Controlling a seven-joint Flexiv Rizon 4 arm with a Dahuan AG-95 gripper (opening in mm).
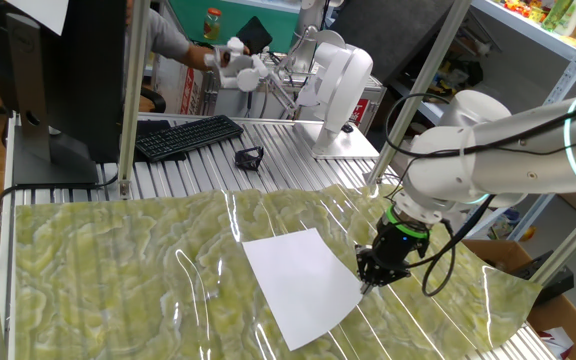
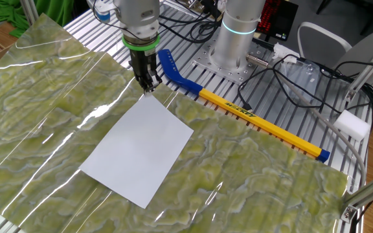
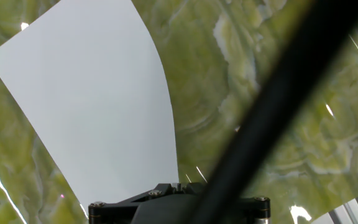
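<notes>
A white sheet of paper point(image 1: 303, 288) lies over the green marbled tabletop cover, one corner reaching up to the gripper. My gripper point(image 1: 367, 288) points down at that corner and appears shut on it; in exterior view 2 the gripper point(image 2: 149, 91) meets the paper point(image 2: 138, 150) at its top corner. From the wrist, the paper point(image 3: 98, 99) runs away from the gripper with a curved right edge. The pinched corner itself is hidden behind the gripper's body, and a dark blurred cable crosses the wrist view.
A yellow and blue hockey stick point(image 2: 258, 120) lies beside the robot base point(image 2: 228, 61). Behind the cover stand a keyboard point(image 1: 190, 137), a small black object point(image 1: 249, 158) and a white device point(image 1: 343, 95). The marbled cover point(image 1: 108, 270) is bare left of the paper.
</notes>
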